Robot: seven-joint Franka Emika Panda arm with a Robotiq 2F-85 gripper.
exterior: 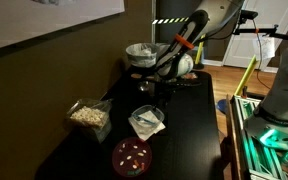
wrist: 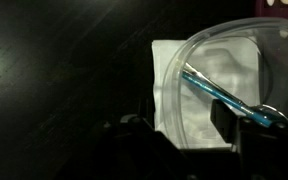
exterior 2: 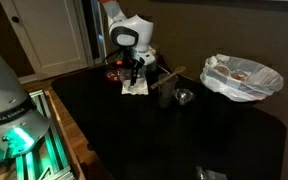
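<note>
A clear plastic container [wrist: 174, 92] rests on a white napkin [wrist: 166, 57] on the black table. Inside it lies a thin utensil with a blue handle [wrist: 212, 90]. Over the near rim of the container, my gripper is open, its dark fingers [wrist: 227, 122] apart. One finger appears just outside the container wall and the other over its inside; whether they touch it cannot be told. In exterior view 1 the container [exterior: 146, 123] shows just in front of the gripper [exterior: 165, 98].
A dark red plate [exterior: 131, 158] with small pieces on it is near the container. Also on the table are a bag of pale pieces [exterior: 89, 117], a metal bowl [exterior 2: 184, 97], a translucent cup [exterior 2: 166, 94] with a wooden spoon [exterior 2: 170, 75] lying across it, and a white-lined basket [exterior 2: 242, 82].
</note>
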